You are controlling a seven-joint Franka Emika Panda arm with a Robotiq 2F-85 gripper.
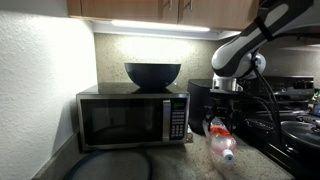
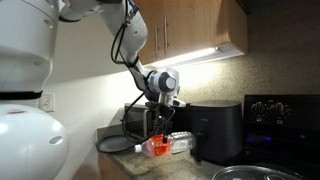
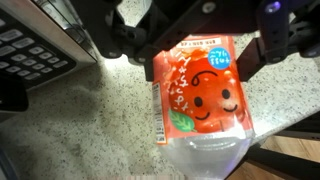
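A clear plastic bottle with a red, smiling-face label (image 1: 219, 130) hangs above the speckled counter, its capped end toward the exterior camera at the front. In the second exterior view the same bottle (image 2: 182, 142) is held on its side near the counter's edge. My gripper (image 1: 221, 112) is holding the bottle above the counter. From the wrist, the gripper has its dark fingers closed on the bottle's upper part in the picture, with the label (image 3: 205, 95) facing the camera. The fingers touch the bottle.
A microwave (image 1: 122, 118) carrying a black bowl (image 1: 153, 75) stands to the left. A dark round lid or plate (image 1: 112, 166) lies before it. On the right are the stove and a pan (image 1: 302, 132). Wooden cabinets (image 1: 160, 9) hang above.
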